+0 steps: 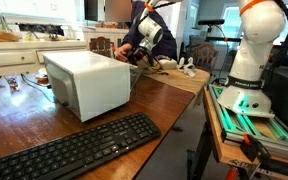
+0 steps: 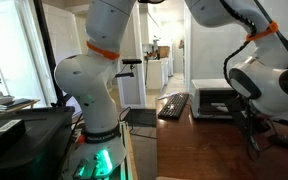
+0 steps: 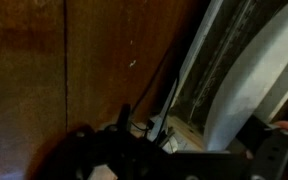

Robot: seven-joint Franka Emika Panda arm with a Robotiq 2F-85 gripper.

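A white box-shaped appliance (image 1: pixel 89 80) stands on the dark wooden table, its plain back and side towards exterior view 1. In exterior view 2 the white appliance (image 2: pixel 209 101) shows a dark front, partly covered by the arm. My gripper (image 2: pixel 249 124) points down just in front of it. In the wrist view a pale curved edge (image 3: pixel 249 92) of the appliance runs down between the widely spread fingers of my gripper, nearer the right one. Dark bars or wires show behind that edge. Whether a finger touches it is unclear.
A black keyboard (image 1: pixel 74 148) lies on the table near the appliance. A thin dark cable (image 3: pixel 162 82) crosses the wrist view. Bare wood fills the table's middle in exterior view 2.
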